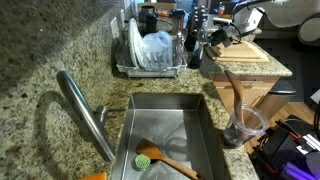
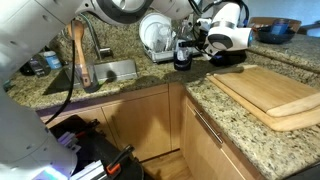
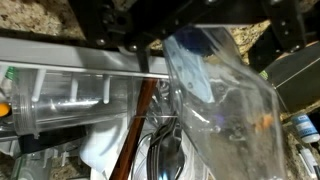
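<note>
My gripper stands open at the top of the wrist view, its dark fingers spread apart. A clear, cup-like container (image 3: pixel 225 125) with a bluish patch fills the space in front of and below them; whether either finger touches it I cannot tell. Left of it are metal spoons (image 3: pixel 170 155) and a brown wooden handle (image 3: pixel 138 125). In exterior view 2 the white arm (image 2: pixel 228 28) reaches over the counter by the dish rack (image 2: pixel 160 50), close to a dark container (image 2: pixel 183 55). The fingertips are too small to make out there.
Plates stand in the rack (image 1: pixel 155 50). Cutting boards (image 1: pixel 255 63) lie on the counter right of it. The sink (image 1: pixel 170 110) holds a wooden spoon (image 1: pixel 170 162) and a green scrubber (image 1: pixel 146 151). A clear jug (image 1: pixel 242 128) with a brown utensil stands at the right.
</note>
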